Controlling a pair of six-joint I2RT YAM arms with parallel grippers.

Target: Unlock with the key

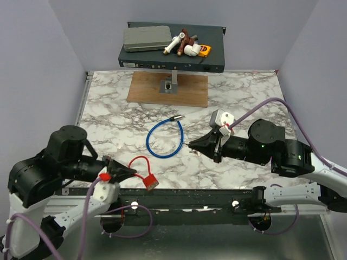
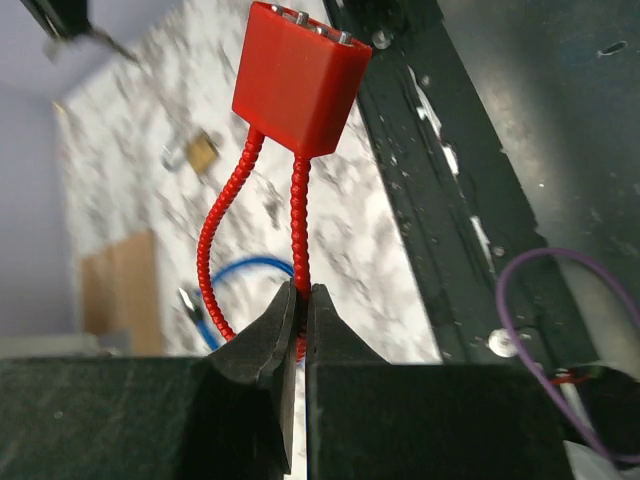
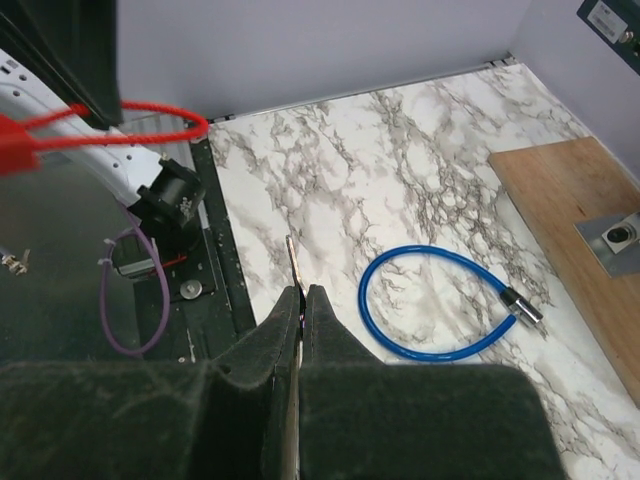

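Note:
A red lock (image 2: 302, 80) with keyhole-end metal pins hangs from its looped red cable (image 2: 300, 220), pinched between the fingers of my left gripper (image 1: 136, 172). In the top view the red lock (image 1: 150, 182) is tilted, just right of those fingers, above the table's front edge. My right gripper (image 1: 190, 144) is shut on a thin key (image 3: 294, 260), whose narrow blade sticks out past the fingertips. It points left, apart from the lock. At the left edge of the right wrist view, the lock (image 3: 15, 145) appears blurred and partly cut off.
A blue cable lock (image 1: 148, 142) lies looped on the marble table between the arms. Behind it stand a wooden board (image 1: 142, 89) with a metal latch and a dark shelf (image 1: 217, 46) with items on it. A small brass-coloured item (image 2: 202, 153) lies on the table.

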